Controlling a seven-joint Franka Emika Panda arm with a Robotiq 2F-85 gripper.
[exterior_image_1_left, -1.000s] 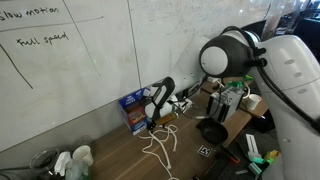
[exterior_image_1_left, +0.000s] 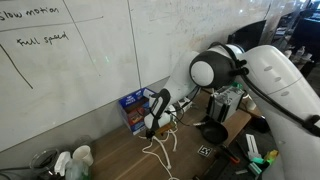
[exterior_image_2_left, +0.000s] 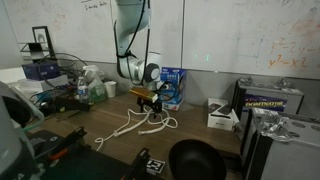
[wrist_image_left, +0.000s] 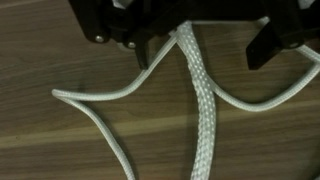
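A white braided rope (wrist_image_left: 205, 120) runs down the middle of the wrist view, with thinner white cords (wrist_image_left: 100, 97) crossing it and curving off to both sides. On the wooden table the same rope (exterior_image_1_left: 160, 152) lies in loose loops, seen again as a pale rope tangle (exterior_image_2_left: 130, 129) in the second exterior view. My gripper is open above it, one dark finger at either side of the thick strand. Whether the fingertips touch the table or cords, I cannot tell. From outside, the gripper (exterior_image_2_left: 148, 107) hangs low at the rope's far end.
A black pan (exterior_image_2_left: 196, 160) stands on the right side of the table. Behind the gripper is a blue box (exterior_image_2_left: 173, 86) near the whiteboard. A white cup (exterior_image_1_left: 84, 154) sits at the left. Wood between cup and rope is bare.
My gripper has come down lower toward the rope over the last second, and the arm has shifted slightly left in the first exterior view. The rope looks much the same.
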